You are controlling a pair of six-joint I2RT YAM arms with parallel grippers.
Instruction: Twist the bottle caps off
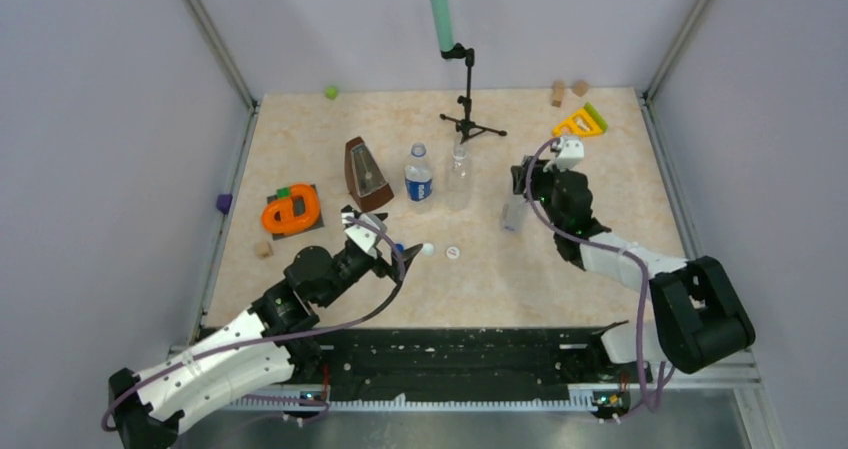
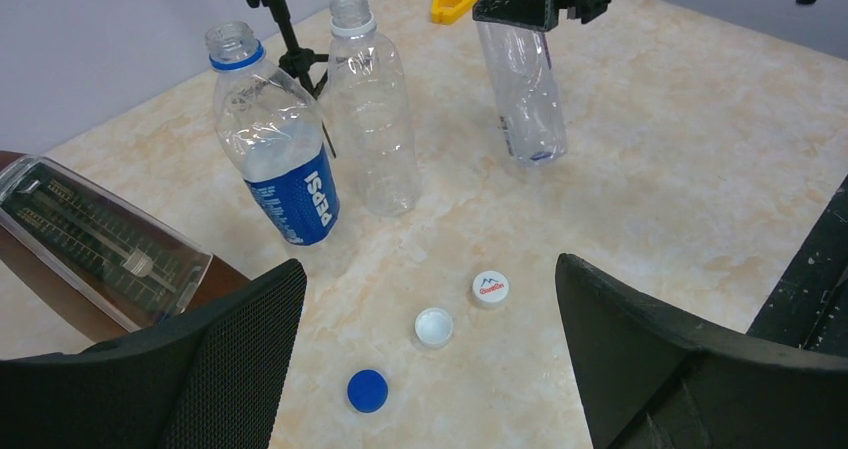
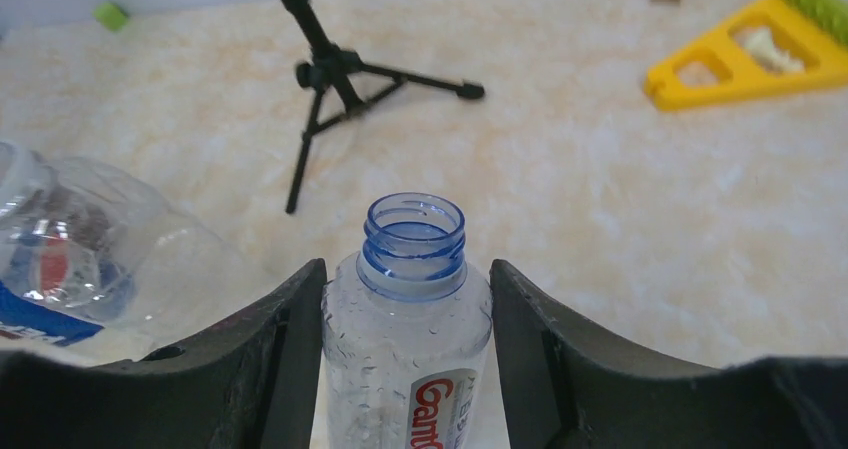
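Observation:
My right gripper is shut on an uncapped clear bottle (image 3: 405,339) with a Ganten label, at the table's right. A Pepsi bottle (image 2: 290,204) and a clear bottle (image 2: 372,129) stand uncapped at the middle. A blue cap (image 2: 367,391), a white cap (image 2: 434,327) and a printed white cap (image 2: 490,288) lie on the table in front of them. My left gripper is open above the near left of the table, with nothing held between its fingers.
A metronome (image 1: 365,174) stands left of the bottles, beside an orange toy (image 1: 290,209). A black tripod (image 1: 466,119) stands at the back, with a yellow toy (image 1: 578,121) at back right. The front right is clear.

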